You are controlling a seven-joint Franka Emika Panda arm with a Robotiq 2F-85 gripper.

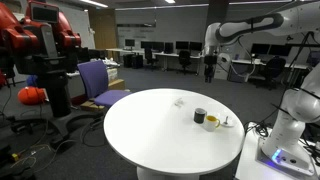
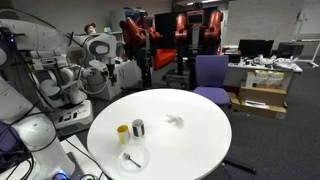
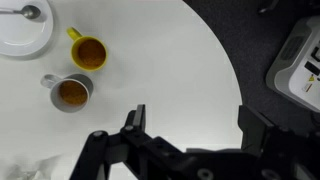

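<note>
My gripper is open above the white round table, with nothing between its fingers. In the wrist view a yellow mug and a silver-grey mug stand close together at the left, both with something brown inside. A white plate with a spoon on it lies at the upper left corner. Exterior view 2 has the yellow mug, the grey mug and the plate near the table's front left. The raised gripper hangs well above them.
A crumpled clear wrapper or cloth rests on the table beyond the mugs; what it is I cannot tell. The rest of the tabletop is bare. A purple chair stands close to the table's far edge.
</note>
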